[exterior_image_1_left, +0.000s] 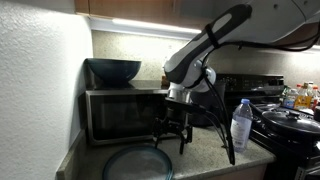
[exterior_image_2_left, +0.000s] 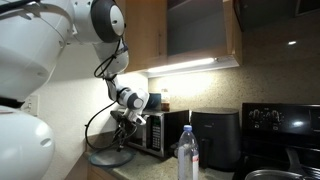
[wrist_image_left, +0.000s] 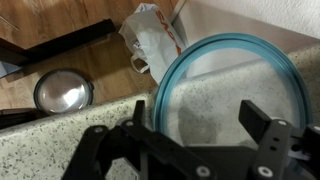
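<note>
A round lid or plate with a blue-grey rim (exterior_image_1_left: 138, 148) lies on the counter in front of the microwave. The wrist view shows its thin blue rim (wrist_image_left: 172, 82) beneath my gripper, with a pale speckled middle. My gripper (exterior_image_1_left: 171, 142) points down just right of the lid in exterior view 1, in front of the microwave. Its two dark fingers stand wide apart in the wrist view, and nothing shows between them. The microwave (exterior_image_1_left: 112, 115) has its door closed, partly covered by the arm in exterior view 2.
A dark bowl (exterior_image_1_left: 113, 70) sits on the microwave. To the right stand a water bottle (exterior_image_1_left: 241, 125), an air-fryer-like appliance (exterior_image_2_left: 216, 137) and a stove with a covered pan (exterior_image_1_left: 290, 122). Below the counter edge, a metal bowl (wrist_image_left: 63, 92) and a bag (wrist_image_left: 152, 40) are on the floor.
</note>
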